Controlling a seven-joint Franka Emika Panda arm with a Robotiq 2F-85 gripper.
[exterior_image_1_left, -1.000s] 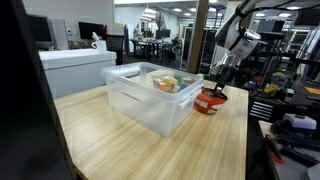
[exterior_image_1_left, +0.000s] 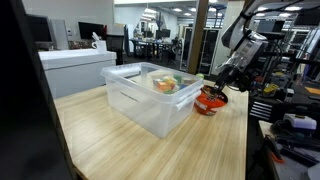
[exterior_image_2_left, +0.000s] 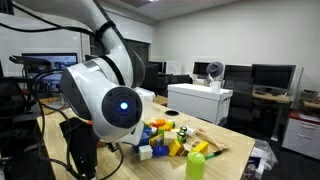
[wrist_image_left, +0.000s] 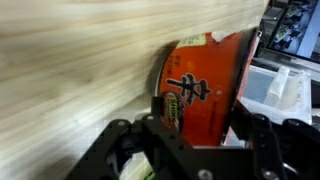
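A red-orange object with a black figure printed on it (wrist_image_left: 190, 90) fills the middle of the wrist view, close in front of my gripper. Dark fingers stand apart at its near side, and I cannot tell whether they touch it. From the first exterior view, the red object (exterior_image_1_left: 208, 103) rests on the table just right of the clear bin, and my gripper (exterior_image_1_left: 219, 90) is low at its rim. In the second exterior view the arm (exterior_image_2_left: 105, 100) hides both the fingertips and the red object.
A clear plastic bin (exterior_image_1_left: 155, 103) with coloured items inside stands left of the red object. Coloured blocks (exterior_image_2_left: 176, 149) and a green cylinder (exterior_image_2_left: 195, 165) show in the second exterior view. The front of the wooden table (exterior_image_1_left: 120, 145) is bare.
The arm's pose has shifted slightly by the red object. The red object and the bin look to be in about the same places.
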